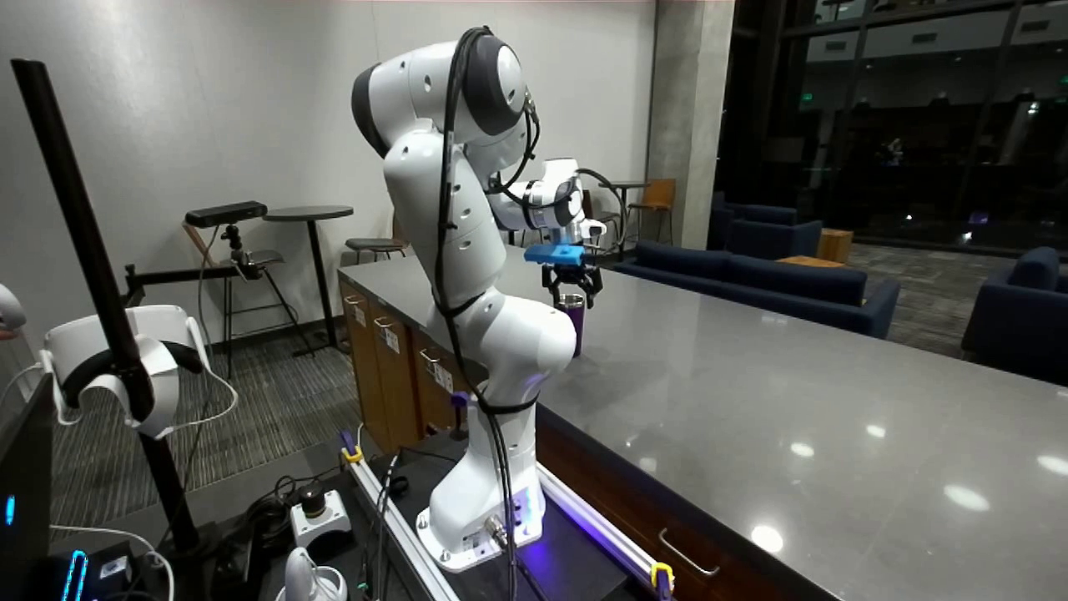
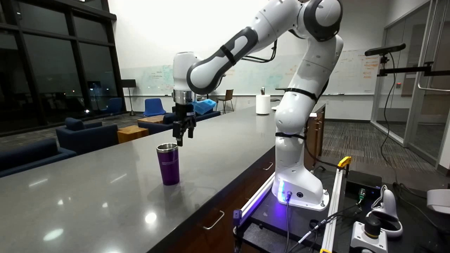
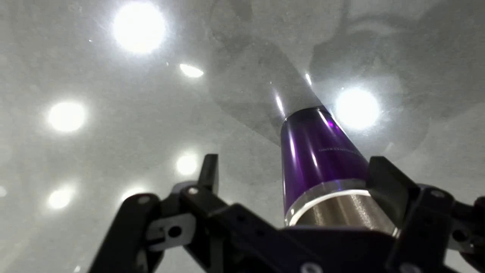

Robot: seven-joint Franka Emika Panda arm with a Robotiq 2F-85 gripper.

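Observation:
A purple tumbler (image 2: 169, 166) with a steel rim stands upright on the grey counter (image 2: 126, 173). My gripper (image 2: 184, 141) points down close above the cup's rim, a little to the right of it in exterior view 2. In the wrist view the gripper is open, its black fingers (image 3: 209, 175) wide apart. The tumbler (image 3: 318, 154) shows between them, nearer the right finger, which overlaps the rim's edge; I cannot tell whether they touch. From exterior view 1 the tumbler (image 1: 575, 320) is partly hidden behind the arm's lower joint.
A white paper towel roll stands far back on the counter. Wide stretches of counter around the tumbler are clear. The counter's front edge, with drawer handles (image 2: 214, 220) below, runs near the arm's base.

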